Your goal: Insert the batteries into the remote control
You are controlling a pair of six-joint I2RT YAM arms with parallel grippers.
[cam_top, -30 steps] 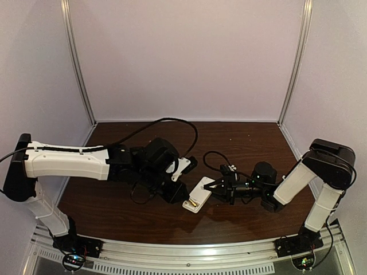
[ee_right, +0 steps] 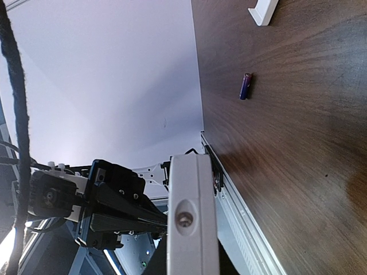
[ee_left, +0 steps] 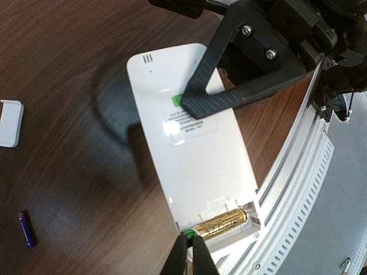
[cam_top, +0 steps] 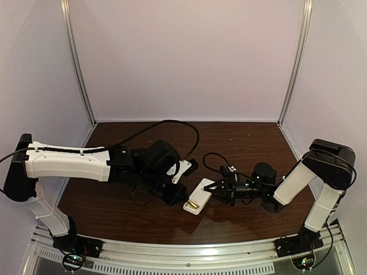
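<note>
The white remote (cam_top: 198,193) (ee_left: 178,154) (ee_right: 192,223) is held back side up by my right gripper (cam_top: 209,189), shut on its upper part. A gold battery (ee_left: 223,222) lies in the open compartment at the remote's lower end. My left gripper is at that battery's left end, by its green tip, its fingers close together; whether they grip it is unclear. A loose purple battery (ee_left: 26,229) (ee_right: 246,86) lies on the table, and a white cover (ee_left: 8,123) (ee_right: 262,10) lies apart from it.
Both arms reach over the dark wooden table (cam_top: 114,212) near its middle front. The metal front rail (cam_top: 189,249) runs below them. The back of the table is clear apart from cables.
My left gripper has moved very slightly toward the front in the top view. The right gripper and remote have also moved very slightly toward the front.
</note>
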